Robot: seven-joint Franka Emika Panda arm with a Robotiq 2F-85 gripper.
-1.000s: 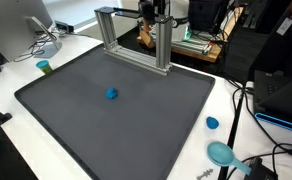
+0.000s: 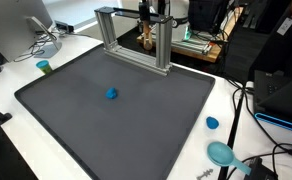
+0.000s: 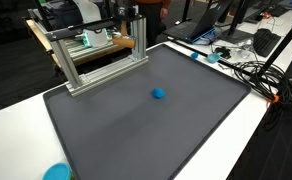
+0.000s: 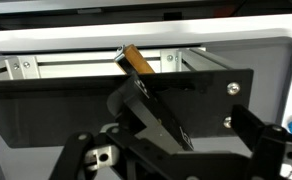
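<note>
A tool with a brown wooden handle (image 4: 136, 60) and a dark, broad body (image 4: 149, 108) lies across the black shelf of the rack in the wrist view. My gripper is open above it. One of its fingers (image 4: 98, 152) shows to the left and the other to the right. In exterior view 1, the tool's brown wooden handle shows at the rack (image 2: 136, 55); it also shows as a brown piece (image 3: 125, 42) in exterior view 2. The gripper is hard to make out from outside, so contact with the tool is unclear.
A small blue object (image 2: 111, 93) sits on the grey mat (image 2: 116, 130), which is otherwise clear. A blue-topped cup (image 2: 44, 67) stands at the left edge. To the right are a blue lump (image 2: 212, 123) and a turquoise scoop (image 2: 222, 154).
The tool's brown wooden handle at the rack looks more upright now than one second ago, when it was tilted. The objects on the mat and table have not moved.
</note>
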